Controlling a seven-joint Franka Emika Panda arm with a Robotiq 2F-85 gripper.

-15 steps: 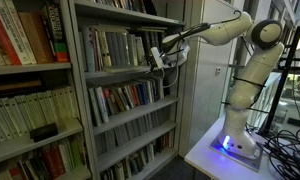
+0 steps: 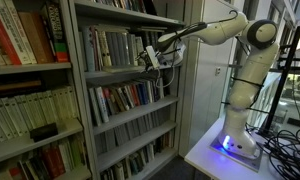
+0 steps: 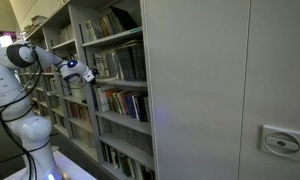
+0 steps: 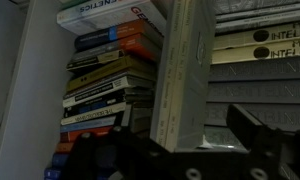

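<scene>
My gripper is open, with its dark fingers apart at the bottom of the wrist view. Between and beyond them, a pale, thick book [image 4: 188, 75] stands out from its neighbours, its near end close to the fingers. Whether either finger touches it, I cannot tell. In exterior view 1 the gripper [image 2: 150, 62] is at the front of the upper bookshelf [image 2: 125, 72]. Exterior view 2 has the gripper [image 3: 92, 76] beside the same shelving, too small there to show whether it is open or shut.
Left of the pale book in the wrist view is a stack of mixed books [image 4: 108, 90]; grey volumes [image 4: 258, 93] lie to its right. A shelf wall [image 4: 28, 80] borders the far left. The white table [image 2: 215, 160] under the arm has bare surface.
The arm's wrist has shifted slightly in front of the shelf. The books in exterior view 1 look unmoved.
</scene>
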